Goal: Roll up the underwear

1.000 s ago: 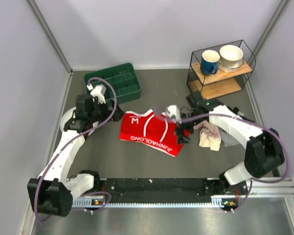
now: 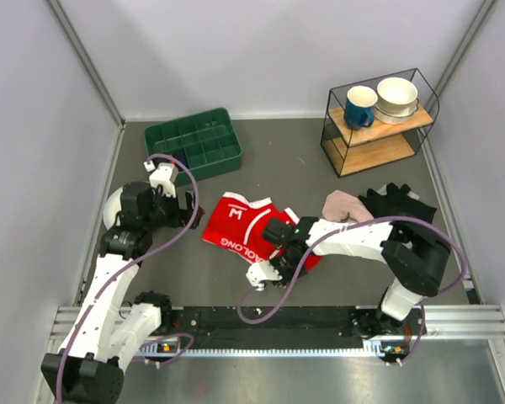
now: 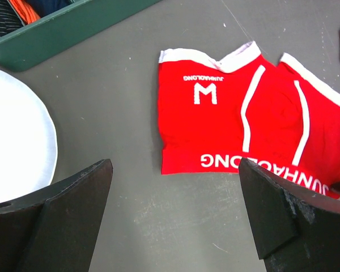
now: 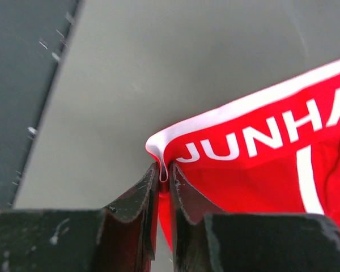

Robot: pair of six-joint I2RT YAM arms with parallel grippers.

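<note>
The red underwear (image 2: 244,227) lies spread on the grey table, its white-lettered waistband toward the robot; the left wrist view shows most of the red cloth (image 3: 204,124) lying flat. In the right wrist view, my right gripper is shut on a corner of the waistband (image 4: 215,122), beside the first letters, with the cloth folded up between its fingertips. From above, the right arm hides that corner and part of the cloth. Off to the left of the underwear, my left gripper stands open, nothing between its fingers.
A green divided box (image 2: 194,143) sits at the back left, with a white plate (image 3: 17,136) near the left arm. At the right are a pink cloth (image 2: 343,207), dark cloth (image 2: 396,202) and a wire shelf (image 2: 374,151) holding dishes. Bare table surrounds the underwear's left and far sides.
My right gripper has come down from above the cloth toward the robot and taken hold of the waistband corner. The underwear has shifted slightly toward the robot. The left arm has moved only a little.
</note>
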